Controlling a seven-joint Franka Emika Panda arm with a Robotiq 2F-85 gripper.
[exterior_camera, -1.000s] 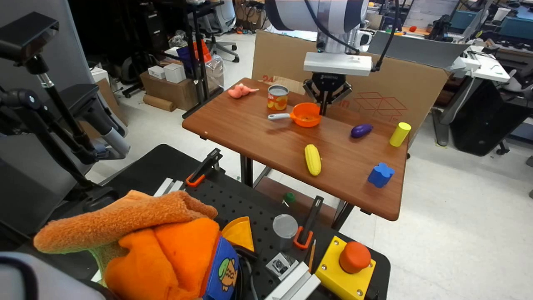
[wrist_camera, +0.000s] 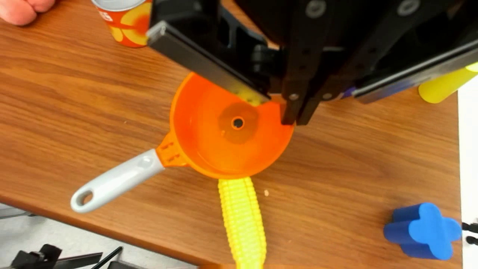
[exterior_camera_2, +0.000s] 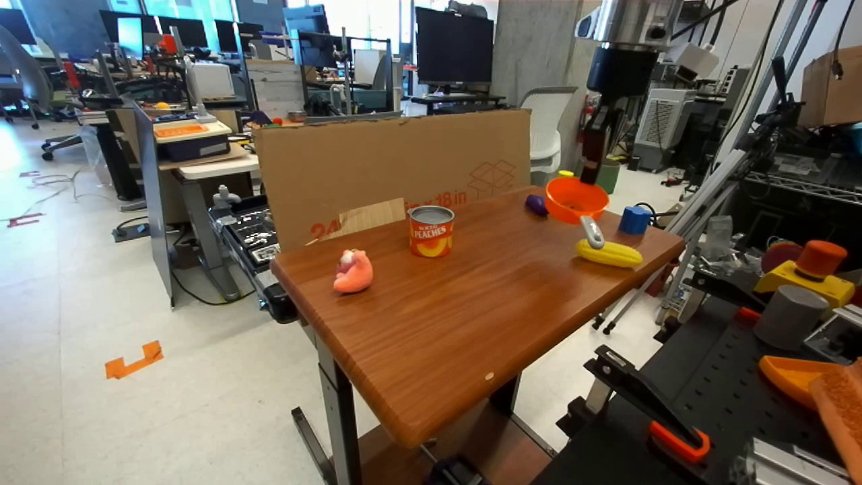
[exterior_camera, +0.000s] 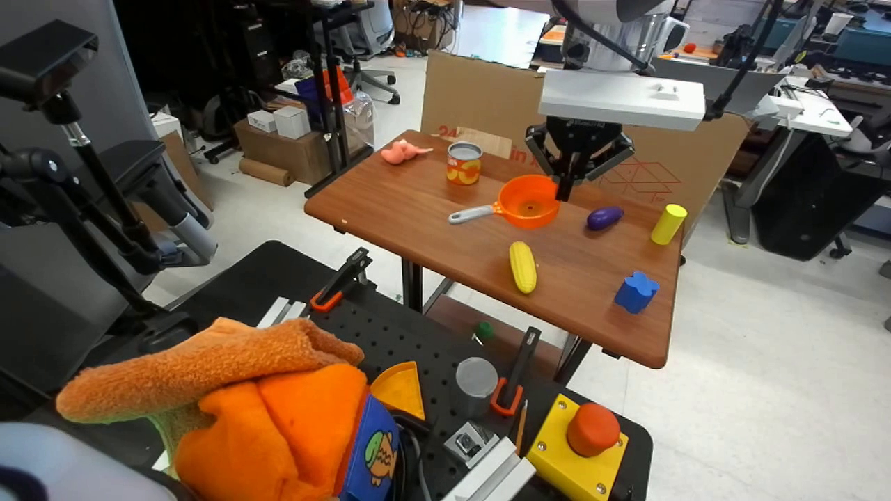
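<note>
An orange pan (exterior_camera: 524, 209) with a grey handle (exterior_camera: 472, 214) hangs above the wooden table, tilted so that its inside faces exterior view 1. My gripper (exterior_camera: 564, 193) is shut on its thin rim, on the side away from the handle. In the wrist view the fingertips of my gripper meet at the right edge of the pan (wrist_camera: 210, 143), whose inside looks empty. From exterior view 2 the pan (exterior_camera_2: 575, 202) is seen over the table's far part, its handle (exterior_camera_2: 592, 232) pointing down in front of the yellow corn (exterior_camera_2: 610, 254).
On the table (exterior_camera: 401, 204) stand a peach can (exterior_camera: 463, 164), a pink toy (exterior_camera: 402, 152), a purple eggplant (exterior_camera: 603, 218), a yellow cylinder (exterior_camera: 668, 225) and a blue block (exterior_camera: 636, 293). Cardboard (exterior_camera_2: 363, 170) walls the back. The table's left front is clear.
My gripper has moved right in exterior view 1, carrying the pan with it. Other table objects stay where they were.
</note>
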